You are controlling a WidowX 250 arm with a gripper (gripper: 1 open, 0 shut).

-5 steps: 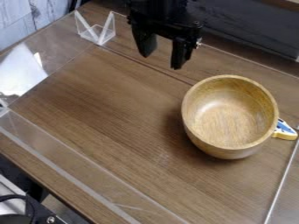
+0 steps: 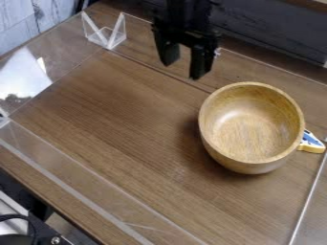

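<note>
The black gripper (image 2: 185, 56) hangs over the back of the wooden table, above and to the left of a wooden bowl (image 2: 250, 134). Its two fingers stand apart, open, with nothing visible between them. The bowl sits upright on the right half of the table, and a small white-and-blue object (image 2: 311, 144) shows at its right side, partly hidden by it.
A clear angular stand (image 2: 105, 32) stands at the back left. The table's middle and front left (image 2: 109, 124) are clear. A dark wall runs along the back, and clear strips lie along the left and front edges.
The gripper has moved slightly and looks a little smaller and lower against the back of the table. The bowl and the other objects are unchanged.
</note>
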